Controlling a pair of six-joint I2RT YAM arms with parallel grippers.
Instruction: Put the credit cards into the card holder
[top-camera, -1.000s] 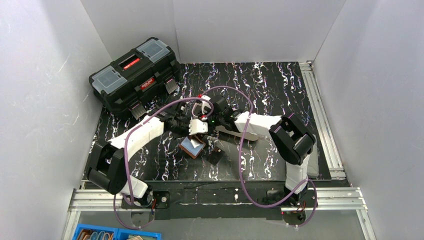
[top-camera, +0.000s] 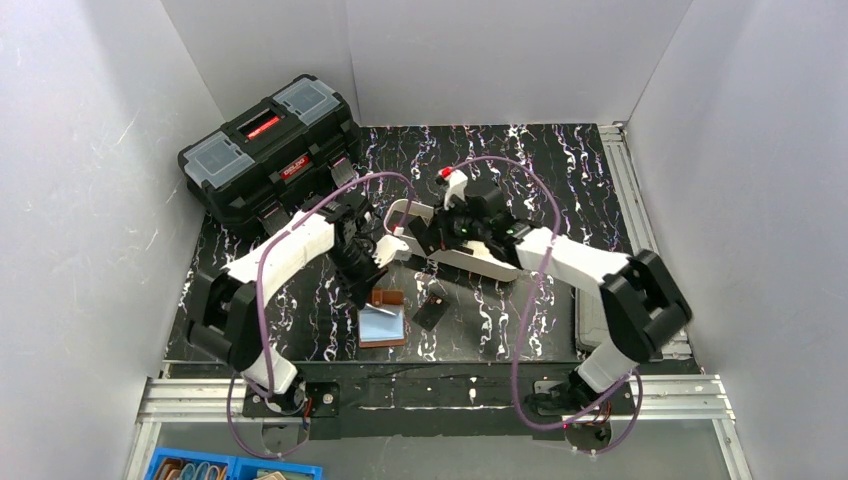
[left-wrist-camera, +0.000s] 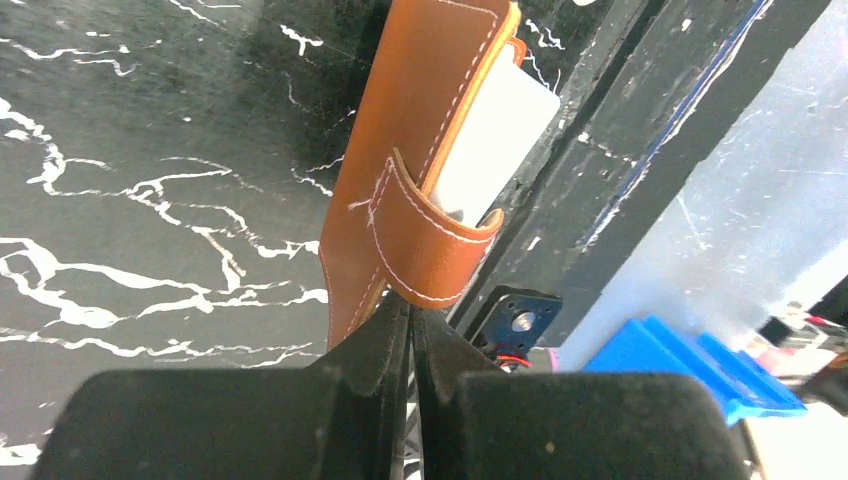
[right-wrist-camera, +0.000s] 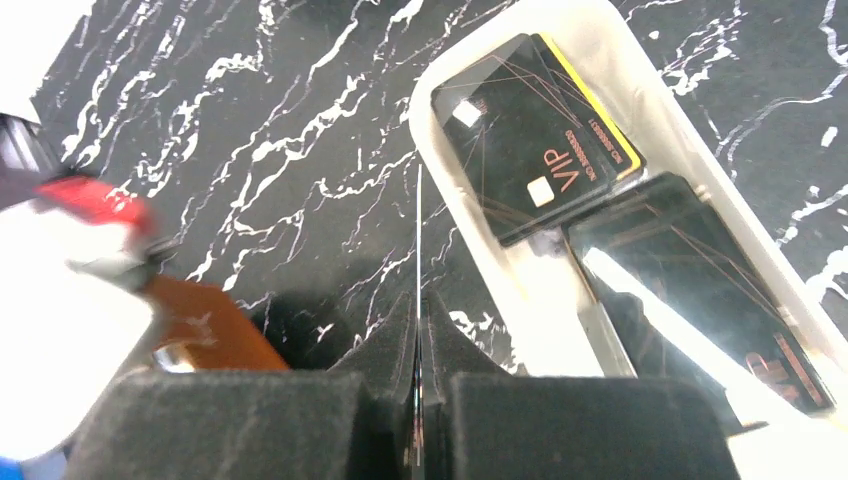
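The brown leather card holder (top-camera: 378, 341) (left-wrist-camera: 362, 170) stands on the marble table's front left, light cards (left-wrist-camera: 497, 130) inside. My left gripper (top-camera: 362, 297) is shut at the holder's strap, nothing visible between its fingers. A loose black card (top-camera: 431, 311) lies right of the holder. A cream tray (top-camera: 486, 265) (right-wrist-camera: 475, 233) holds black cards, one marked VIP (right-wrist-camera: 535, 130). My right gripper (top-camera: 440, 240) is shut above the tray's near side, with a thin card visible between its fingers.
A black toolbox (top-camera: 250, 170) fills the back left. Walls surround the table, whose back right is clear. A blue bin (top-camera: 240, 467) lies beyond the front edge.
The right arm has moved right, away from the left one, over the tray. My left gripper has shifted toward the front, and the holder has turned straighter.
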